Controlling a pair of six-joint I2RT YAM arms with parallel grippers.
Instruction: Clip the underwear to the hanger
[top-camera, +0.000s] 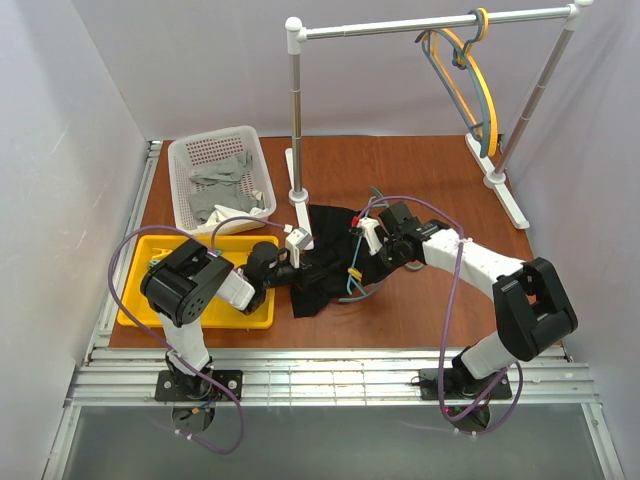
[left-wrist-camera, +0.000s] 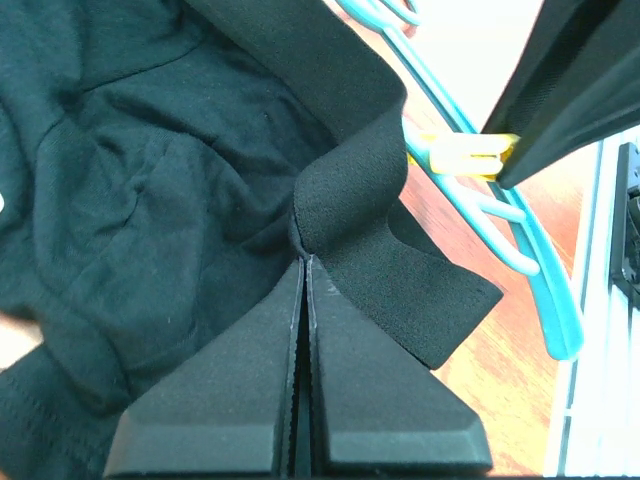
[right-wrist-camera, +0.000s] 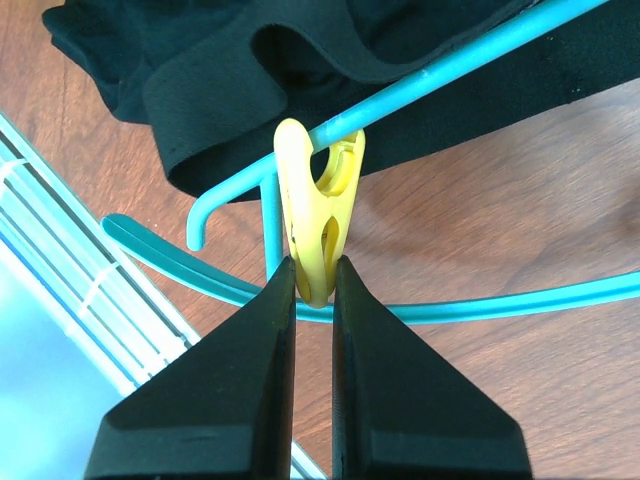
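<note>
Black underwear (top-camera: 318, 290) lies on the wooden table. My left gripper is shut at its folded waistband (left-wrist-camera: 350, 200); whether fabric is pinched between the tips is hard to tell. My right gripper is shut on a yellow clip (right-wrist-camera: 305, 200), which sits on the upper bar of the light-blue hanger (right-wrist-camera: 440, 70). In the right wrist view the waistband runs behind that bar; whether the clip bites the fabric I cannot tell. In the left wrist view the hanger (left-wrist-camera: 545, 290) is beside the waistband.
A yellow bin (top-camera: 140, 300) is under my left arm, a white basket (top-camera: 180, 175) with clothes behind it. A rack (top-camera: 370, 28) stands over the table, with grey and yellow hangers (top-camera: 485, 110) at its right. Bare table shows at the back centre and front right.
</note>
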